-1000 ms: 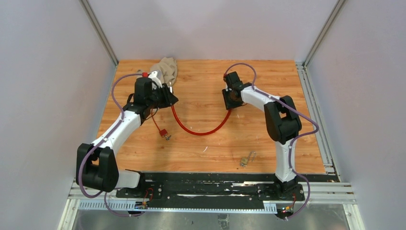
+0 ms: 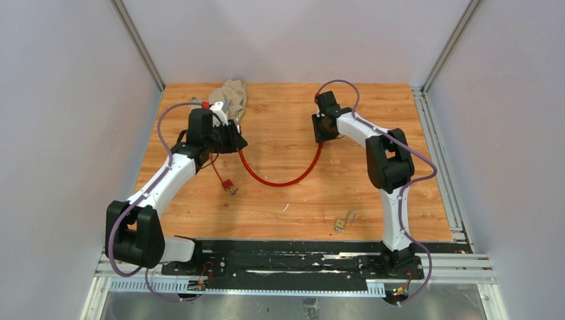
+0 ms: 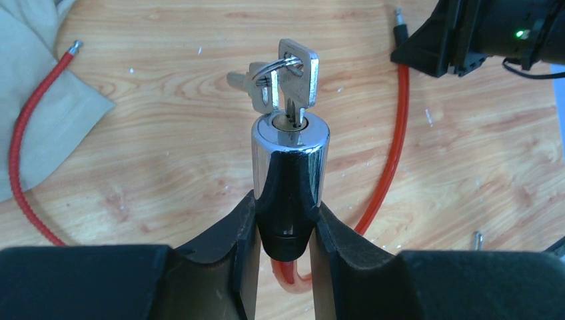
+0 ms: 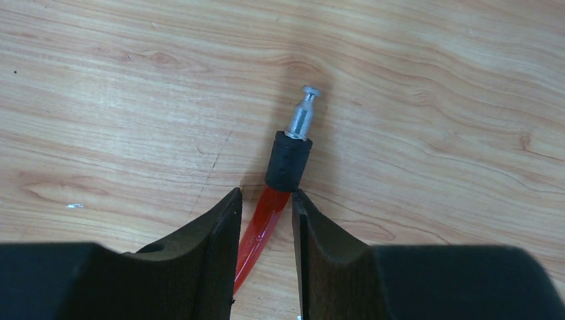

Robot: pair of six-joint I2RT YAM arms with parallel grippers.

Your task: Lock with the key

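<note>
My left gripper (image 2: 236, 140) is shut on a chrome lock cylinder (image 3: 290, 167), held upright with a key (image 3: 300, 77) in its top and a second key on the ring. A red cable (image 2: 280, 183) curves from below it to the right. My right gripper (image 2: 320, 133) stands over that cable's far end, where a black sleeve (image 4: 286, 160) carries a metal pin (image 4: 300, 120). Its fingers are part open around the red section just below the sleeve; whether they touch it is unclear.
A grey cloth (image 2: 233, 93) lies at the back left, another red cable (image 3: 26, 113) beside it. A brass padlock (image 2: 340, 224) lies at the front right. The middle of the table is mostly clear.
The right arm has shifted slightly toward the back, along the cable's end. The left gripper with the lock has moved very slightly.
</note>
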